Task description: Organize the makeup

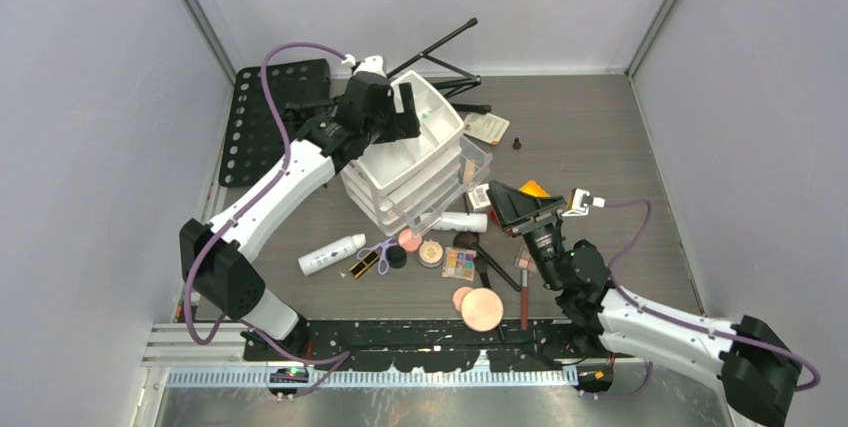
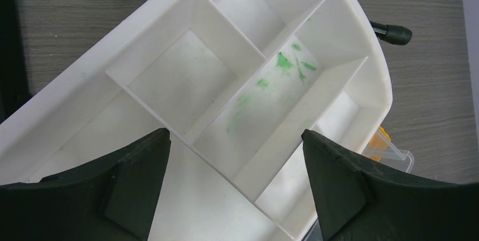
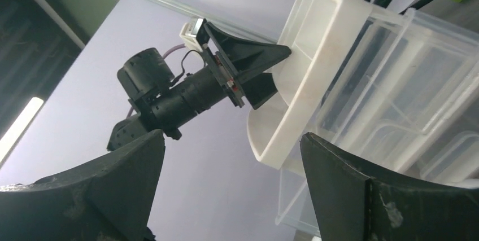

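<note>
A white drawer organizer (image 1: 405, 162) stands at the middle back, its top tray divided into compartments (image 2: 169, 88), some stained green. My left gripper (image 1: 405, 107) is open over the top tray with nothing held. My right gripper (image 1: 505, 197) is open beside the clear drawer (image 1: 470, 172), which juts out from the organizer's right side; nothing shows between its fingers. Makeup lies loose in front: a pink compact (image 1: 482, 309), an eyeshadow palette (image 1: 459, 265), brushes, a white bottle (image 1: 330, 252), scissors (image 1: 383, 267).
A black perforated board (image 1: 250, 137) lies at the back left, a black folded stand (image 1: 450, 47) behind the organizer. A card (image 1: 488, 122) lies right of it. The table's back right is mostly clear.
</note>
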